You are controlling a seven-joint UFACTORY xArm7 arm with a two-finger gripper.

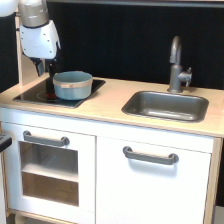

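Observation:
A blue-grey pot [72, 88] with a pale band stands upright on the black hob [40, 92] at the left of the toy kitchen's counter. My gripper [46, 69] points down from the white arm [39, 40], just left of the pot's rim. Its dark fingertips are small and merge with the black background and the hob. Whether they touch the pot, and how far apart they stand, cannot be made out.
A grey sink [165, 104] with a dark faucet [178, 66] takes up the counter's right side. Bare wooden counter [112, 98] lies between hob and sink. Below are an oven door [47, 139] at left and a white cupboard door [150, 185].

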